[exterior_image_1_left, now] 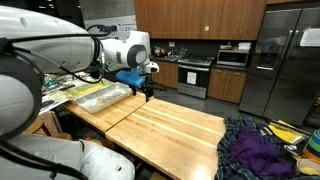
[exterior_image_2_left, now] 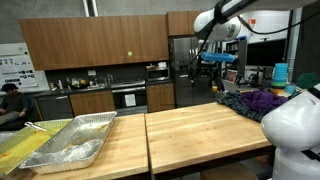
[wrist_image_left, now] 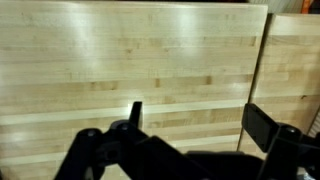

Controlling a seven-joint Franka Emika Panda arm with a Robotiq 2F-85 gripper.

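Note:
My gripper is open over bare wood, and nothing sits between its black fingers. In the first exterior view the gripper (exterior_image_1_left: 150, 88) hangs above the table (exterior_image_1_left: 170, 128), apart from the surface. The second exterior view has the gripper (exterior_image_2_left: 214, 84) at upper right, high over the tabletop (exterior_image_2_left: 190, 138). A seam in the wood runs down the right side of the wrist view. No object lies under the gripper there.
A foil-like tray (exterior_image_1_left: 98, 98) stands at the table's left side. Purple cloth (exterior_image_1_left: 254, 152) lies on dark checked cloth (exterior_image_1_left: 230, 136) at the right, near a yellow item (exterior_image_1_left: 288, 133). Between them the wooden tabletop is clear. Someone (exterior_image_2_left: 14, 104) sits at the far left.

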